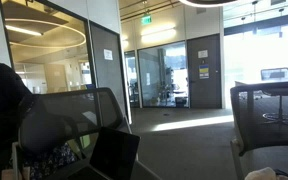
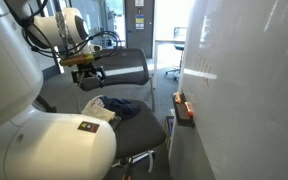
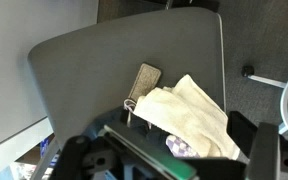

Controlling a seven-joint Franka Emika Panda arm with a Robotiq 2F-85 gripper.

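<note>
In the wrist view a grey chair seat (image 3: 84, 75) lies below my gripper. On it are a cream cloth (image 3: 191, 110), a small brown rectangular object (image 3: 145, 80) with a loop at one end, and a patterned item (image 3: 180, 147) partly covered by the cloth. From exterior view 2, my gripper (image 2: 88, 73) hangs above the chair, fingers spread apart, with nothing visible between them. Beneath it the cream cloth (image 2: 96, 109) lies beside a dark blue cloth (image 2: 124, 107) on the seat. Exterior view 1 does not show the gripper.
The chair's mesh backrest (image 2: 124, 68) rises behind the seat. A white wall panel (image 2: 249, 90) stands close on the right, with a small ledge (image 2: 184, 110) holding orange items. More chairs, including one backrest (image 1: 269, 115), stand on the carpet.
</note>
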